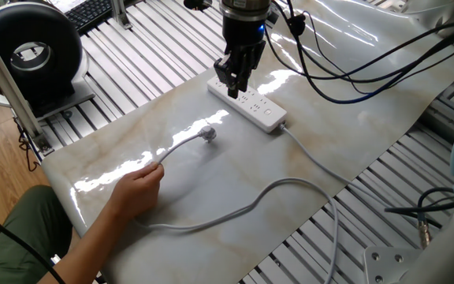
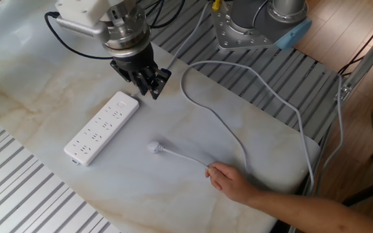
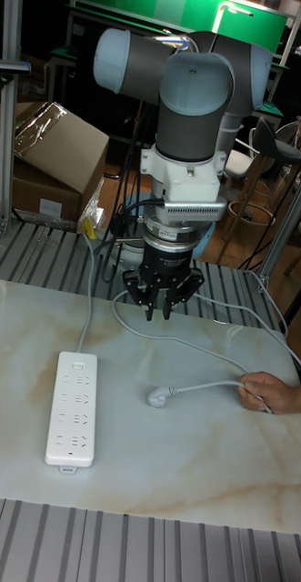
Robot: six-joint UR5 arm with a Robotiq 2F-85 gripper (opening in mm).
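A white plug (image 3: 159, 396) on a grey cable lies out over the marbled sheet, and a person's hand (image 2: 228, 183) grips the cable behind it. The white power strip (image 2: 102, 128) rests flat on the sheet, apart from the plug. Its sockets face up and look empty. My black gripper (image 3: 159, 314) hangs above the sheet, pointing down, higher than both plug and strip. A gap shows between its fingertips, with nothing in it. In exterior view 1 the gripper (image 1: 232, 91) covers part of the power strip (image 1: 247, 105).
The plug's grey cable (image 2: 215, 116) loops across the sheet and over the slatted table (image 2: 264, 84). Another cord (image 1: 314, 162) leaves the end of the strip. Black cables (image 1: 353, 76) hang beside the arm. Bare sheet surrounds the plug.
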